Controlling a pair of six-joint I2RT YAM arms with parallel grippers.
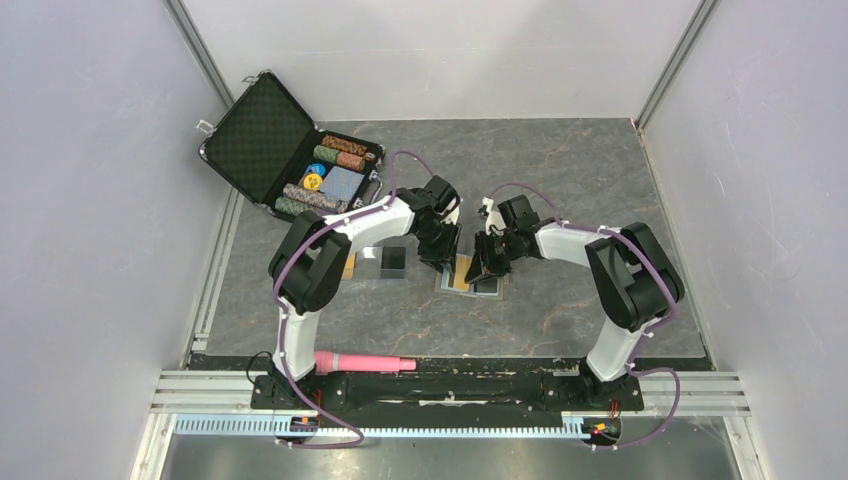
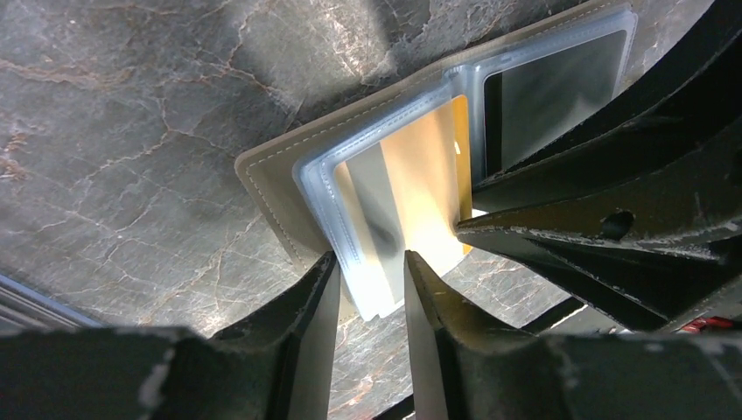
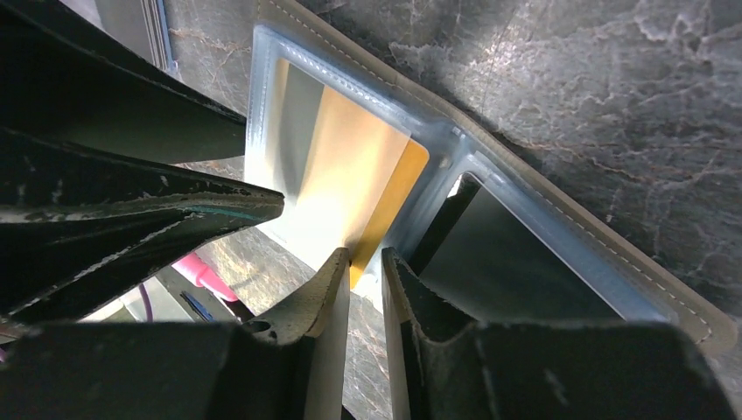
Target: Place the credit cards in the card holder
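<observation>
The open card holder (image 1: pixel 448 288) lies between my grippers, with a yellow-edged stack of cards (image 2: pixel 420 175) in one clear pocket and a dark area in the other pocket (image 3: pixel 507 262). My left gripper is part open, its fingertips at the holder's outer edge on the stack side. My right gripper is part open, one fingertip at the yellow card's edge beside the divider between the pockets. Whether either grips anything is not clear.
Left of the holder, another dark-and-yellow card item (image 1: pixel 393 258) lies under the left arm. An open case (image 1: pixel 250 140) with chips stands back left. A pink tube (image 1: pixel 360 362) lies at the front edge. The back right is clear.
</observation>
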